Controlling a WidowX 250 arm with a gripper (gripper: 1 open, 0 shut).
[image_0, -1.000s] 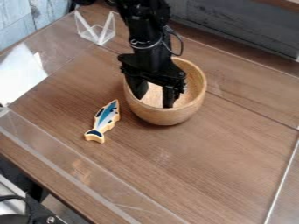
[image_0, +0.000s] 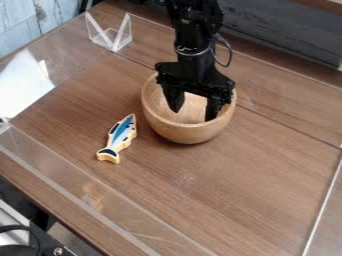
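Note:
My black gripper (image_0: 194, 100) hangs down into a round wooden bowl (image_0: 187, 128) near the centre of the table, its fingers spread apart. Whether anything lies between the fingertips inside the bowl is hard to tell. A toy fish (image_0: 118, 138), blue and white with a light wooden edge, lies on the table to the left and front of the bowl, apart from it.
A clear plastic holder (image_0: 110, 34) stands at the back left, with white paper (image_0: 19, 82) at the left edge. Clear strips border the wooden table (image_0: 241, 200). The front and right of the tabletop are open.
My gripper has moved slightly right and toward the back within the bowl, and the arm above it is more upright. The bowl and fish have not visibly moved.

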